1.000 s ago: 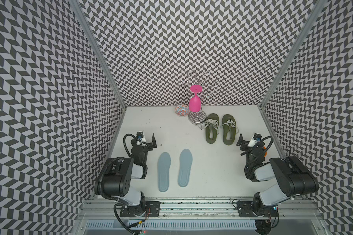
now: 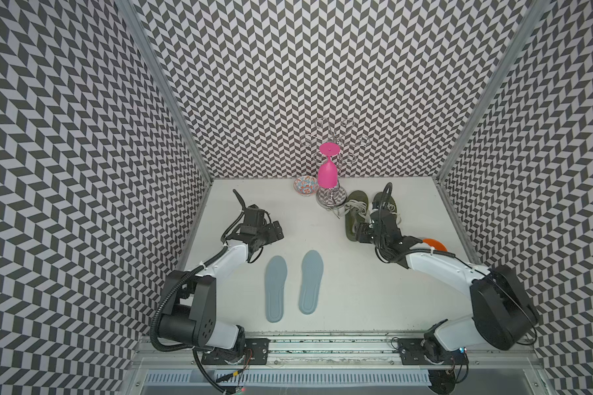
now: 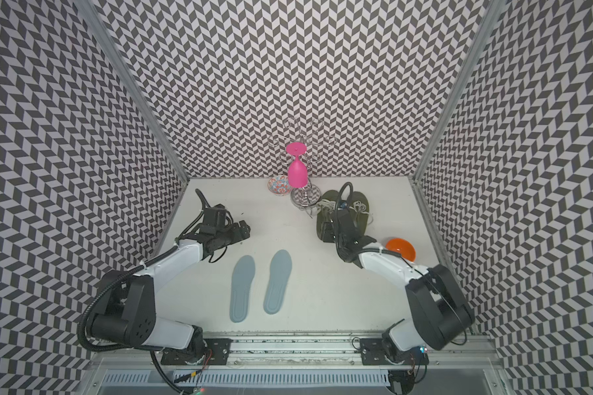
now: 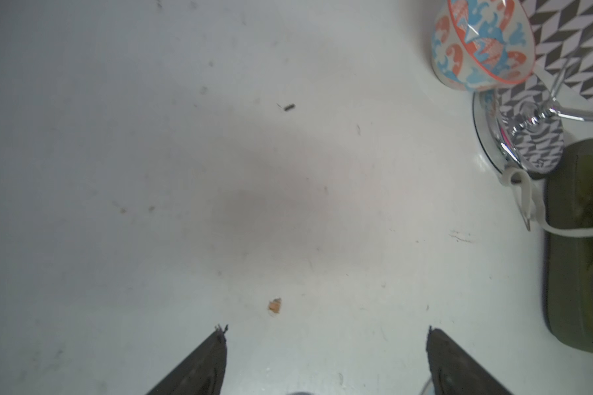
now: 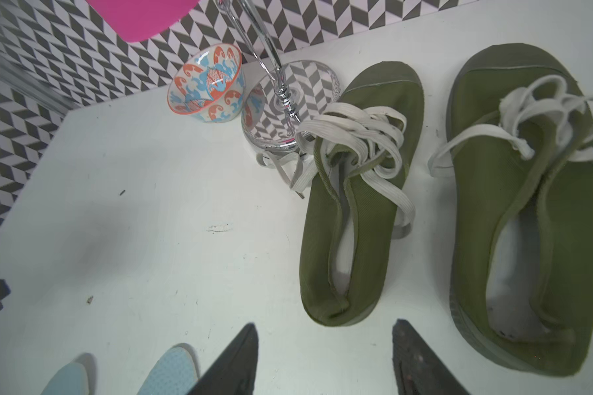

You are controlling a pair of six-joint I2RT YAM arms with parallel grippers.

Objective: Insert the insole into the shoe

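Observation:
Two grey-blue insoles, a left one [image 2: 275, 288] and a right one [image 2: 311, 281], lie side by side on the front middle of the table. Two olive shoes with pale laces stand at the back right, the left shoe [image 5: 369, 197] and the right shoe [image 5: 527, 197], openings facing up. My right gripper hovers by the heel of the left shoe, its fingers [image 5: 234, 362] apart and the space between them empty. My left gripper is open over bare table, beyond the insoles and left of them, holding nothing.
A chrome stand [image 5: 283, 98] bearing a pink goblet [image 2: 327, 174] rises just left of the shoes, beside a patterned bowl [image 2: 305, 185]. An orange bowl [image 3: 400, 249] sits near the right edge. Middle table is otherwise clear.
Both arms have reached farther out over the table. The right gripper has swung left to the shoes, and the left one has moved rightward. Insoles and shoes stay in place.

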